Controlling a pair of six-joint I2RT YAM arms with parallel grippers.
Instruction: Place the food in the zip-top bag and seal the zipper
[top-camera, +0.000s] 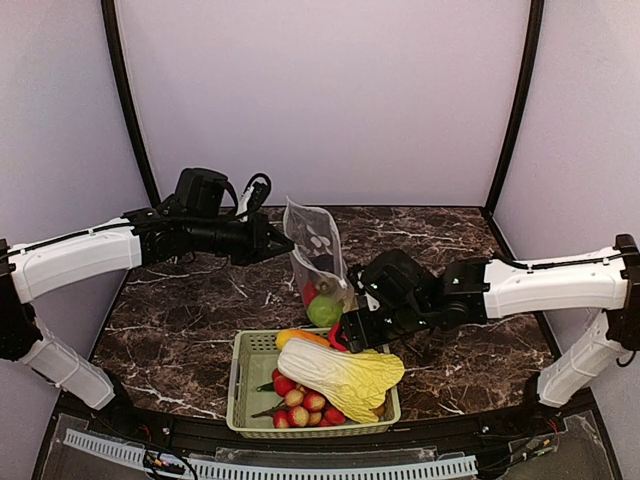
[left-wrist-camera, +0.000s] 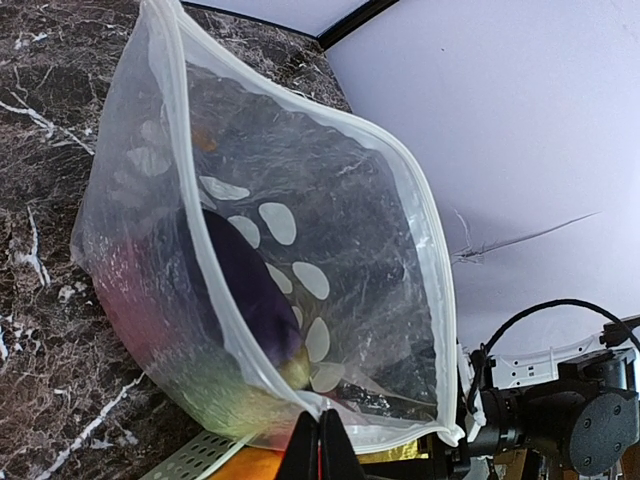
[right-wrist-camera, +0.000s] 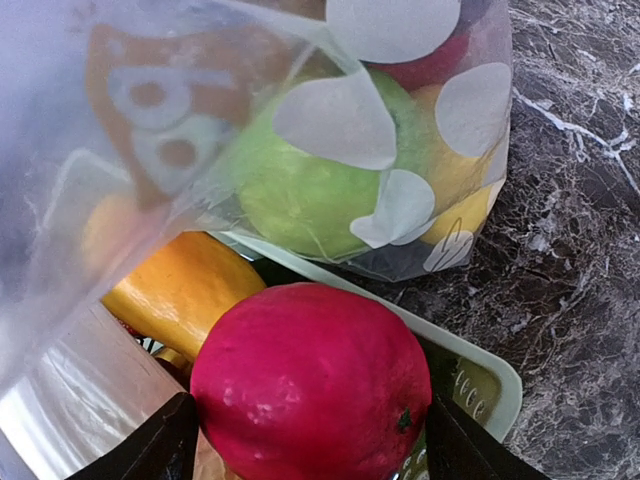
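Note:
The clear zip top bag (top-camera: 318, 240) stands with its mouth wide open, behind the basket. My left gripper is shut on its white rim. Inside the bag show a green round food (right-wrist-camera: 310, 170), a dark purple one (left-wrist-camera: 245, 285) and some red and yellow. My right gripper is open, its fingers on either side of a pinkish-red round food (right-wrist-camera: 310, 370) above the basket's rear edge; whether both pads touch it, I cannot tell. In the top view the right gripper (top-camera: 350, 325) mostly covers this red food (top-camera: 336, 337), just in front of the bag.
A pale green basket (top-camera: 240, 385) holds a napa cabbage (top-camera: 340, 372), a yellow-orange food (top-camera: 300, 337) and several small red foods (top-camera: 300, 410). Marble tabletop (top-camera: 180, 340) lies clear to the left and right.

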